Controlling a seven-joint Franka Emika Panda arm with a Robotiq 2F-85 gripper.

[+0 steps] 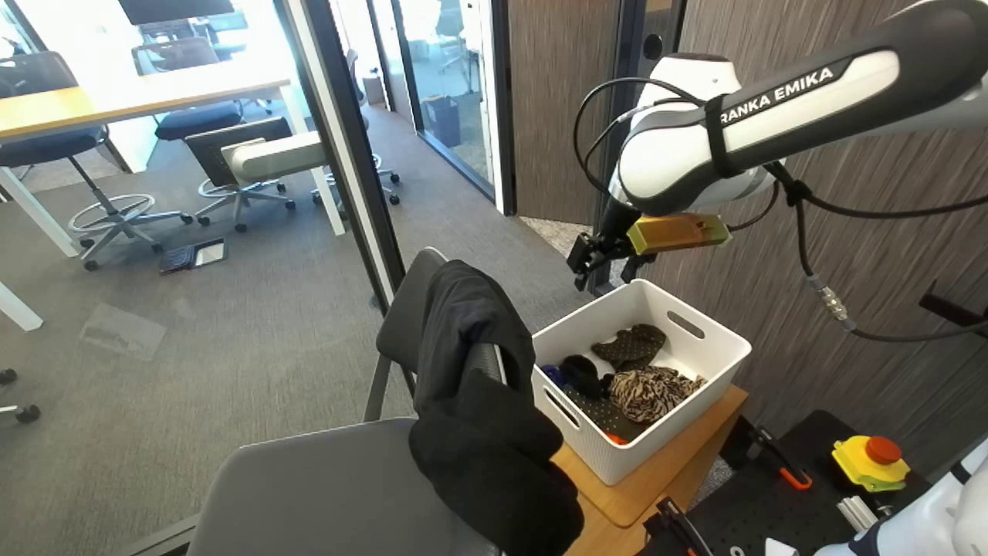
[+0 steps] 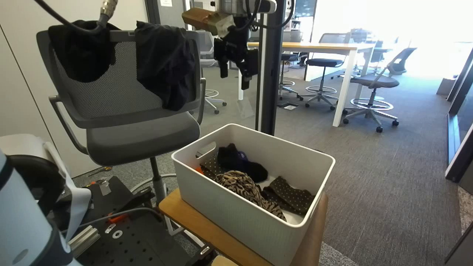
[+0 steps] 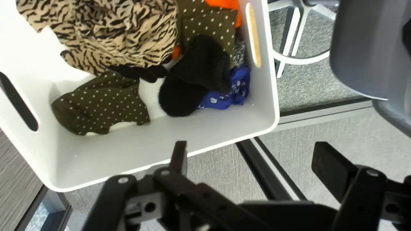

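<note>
My gripper stands open with nothing between its fingers, its fingertips spread wide in the wrist view. In the second exterior view the gripper hangs above and behind the white bin. Inside the bin lie a tiger-striped cloth, an olive polka-dot cloth, a fuzzy black piece and a blue patterned cloth. A second dotted cloth and some orange fabric are partly covered. Black garments drape over the chair's backrest, apart from the gripper.
The bin rests on a wooden board. Close beside it stands the grey chair. A dark glass-wall post rises behind the bin. Near the arm's base are a black perforated plate and a red-topped yellow button.
</note>
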